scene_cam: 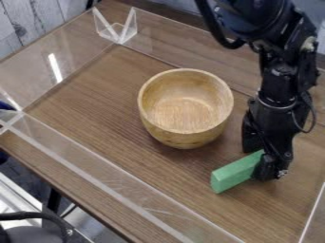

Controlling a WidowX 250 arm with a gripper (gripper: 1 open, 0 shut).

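Note:
My black gripper (267, 152) is low at the right of the camera view, at the upper end of a green block (234, 173) that lies on the wooden table (108, 161). Its tip covers that end of the block. The fingers are hard to make out against the dark body, so I cannot tell how they stand around it. A round wooden bowl (183, 105) sits left of the gripper, near the middle of the view.
Bare table lies left of the bowl and below the block. A clear angular object (116, 28) is at the upper left. The table's left edge runs diagonally, with dark cabling beyond it at the lower left.

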